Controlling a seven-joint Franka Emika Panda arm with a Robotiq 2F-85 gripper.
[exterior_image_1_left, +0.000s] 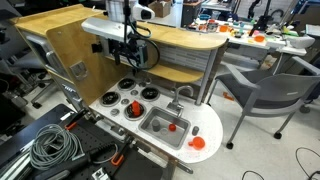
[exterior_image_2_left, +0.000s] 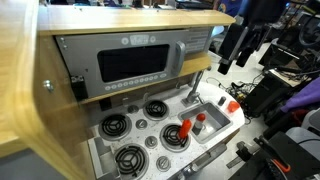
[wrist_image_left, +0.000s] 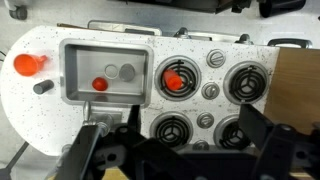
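My gripper hangs high above the toy kitchen counter, its two dark fingers spread wide with nothing between them. Below in the wrist view, a red object (wrist_image_left: 173, 80) rests on a burner beside the sink (wrist_image_left: 72, 70). Inside the sink lie a small red round thing (wrist_image_left: 99, 84) and a grey cylinder (wrist_image_left: 127, 72). On the white counter left of the sink are an orange-red cup-like object (wrist_image_left: 28, 64) and a dark cylinder (wrist_image_left: 43, 87). Exterior view 2 shows the red object (exterior_image_2_left: 185, 130) standing on the burner, well below the gripper (exterior_image_2_left: 236, 65).
A silver faucet (exterior_image_1_left: 183, 92) rises behind the sink. The oven or microwave front (exterior_image_2_left: 130, 68) and a wooden shelf (exterior_image_1_left: 190, 36) stand along the back. Coiled cable (exterior_image_1_left: 55, 147) lies near the arm's base. Several burners are bare.
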